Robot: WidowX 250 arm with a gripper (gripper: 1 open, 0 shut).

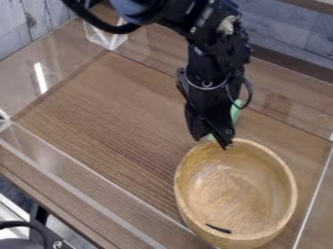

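Note:
The black gripper (208, 133) hangs over the middle right of the table, just above the back rim of a large tan bowl (235, 195). It looks shut, with nothing visible between its fingers. A green object (227, 115) is partly hidden behind the gripper, at its right; what it is cannot be told. A small dark strip (219, 228) lies in the bottom of the bowl.
The wooden table (104, 126) is clear on the left and middle. A white wire or clear container (107, 29) stands at the back left. A wooden back edge runs along the top right, and dark cables show at the lower left.

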